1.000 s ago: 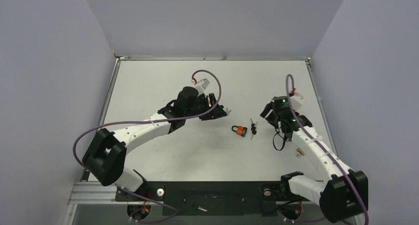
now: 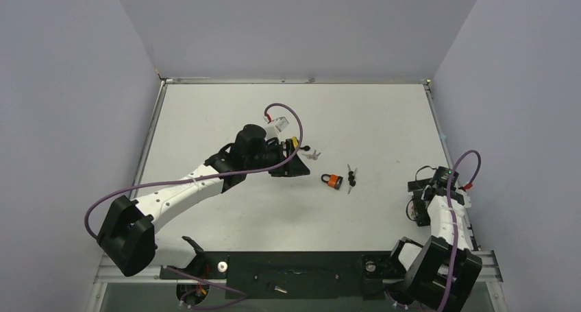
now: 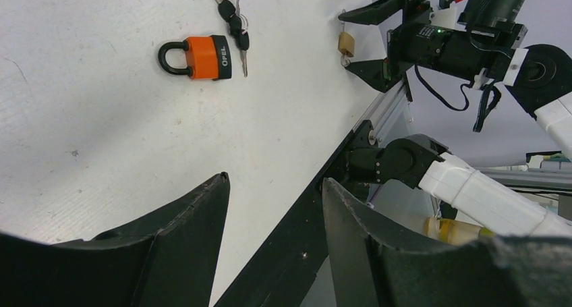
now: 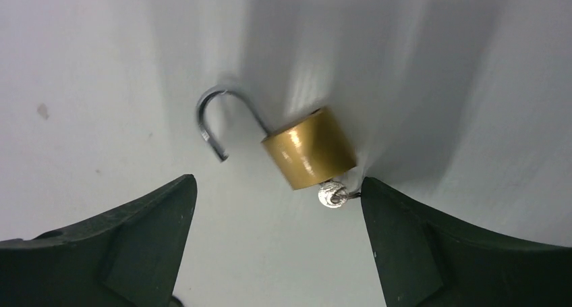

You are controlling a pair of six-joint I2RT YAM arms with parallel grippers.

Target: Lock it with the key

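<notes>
In the right wrist view a brass padlock [image 4: 310, 148] lies on the table, its thin shackle [image 4: 214, 94] swung out with a free end. A key bow [image 4: 332, 194] sticks out of its bottom. Spread around this lock, my right gripper is open and touches neither side clearly. An orange and black padlock [image 3: 206, 57] rests mid-table with its shackle closed, and black-headed keys [image 3: 235, 23] lie beside it. Above the table's middle-left, my left gripper is open and empty.
Silver keys [image 2: 312, 155] lie close to the left gripper, partly covered by it in the top view. The right side wall [image 2: 500, 99] is close to the right arm. The table's centre front [image 2: 294, 226] is bare.
The right arm has swung from near mid-table to the right edge, and its gripper is now over the brass padlock. The left arm has drawn back slightly to the left.
</notes>
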